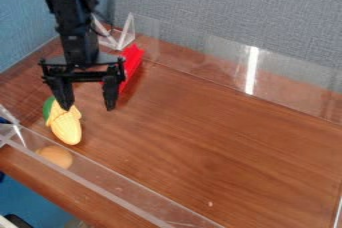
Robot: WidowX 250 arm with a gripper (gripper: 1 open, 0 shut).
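My black gripper (84, 100) hangs open at the left of the camera view, just above a yellow corn toy (66, 126) with a green husk that lies on the wooden floor of the bin (214, 142). Behind the gripper, a red object (131, 62) lies partly hidden by it. Nothing shows held between the fingers.
A small orange-tan reflection of the corn shows in the front-left clear wall. Clear low walls border the wooden surface, with grey and blue padded panels behind. The centre and right of the surface are bare.
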